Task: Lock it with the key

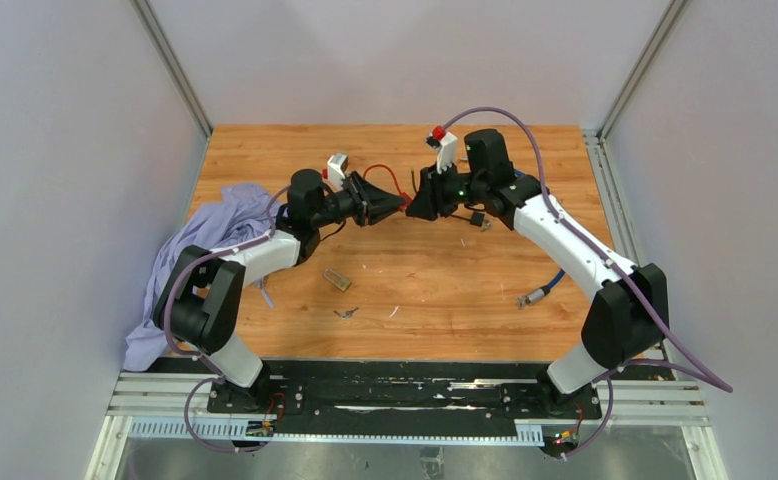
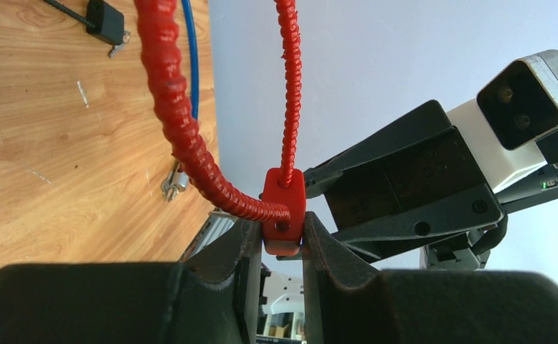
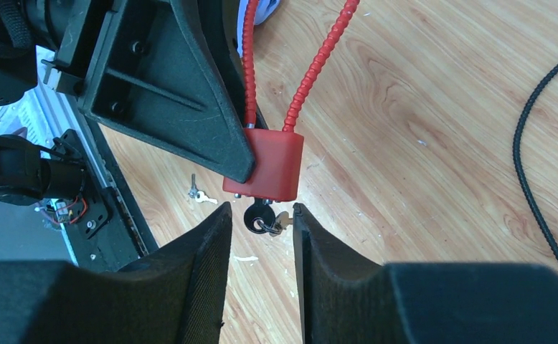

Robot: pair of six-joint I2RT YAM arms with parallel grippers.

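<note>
My left gripper is shut on a red cable lock body (image 2: 283,190), whose red ribbed cable (image 2: 183,143) loops upward; the top view shows it held mid-air at the centre. In the right wrist view the lock (image 3: 272,161) has a black-headed key (image 3: 258,215) at its lower face, with a ring and a smaller silver key hanging from it. My right gripper faces the key, its fingers apart on either side just below it, with nothing visibly gripped.
On the wooden table lie a brass padlock (image 1: 337,279), loose keys (image 1: 346,312), a black cable lock (image 1: 477,219), a blue cable lock (image 1: 535,295) and a lilac cloth (image 1: 165,280) at the left. The middle front is fairly clear.
</note>
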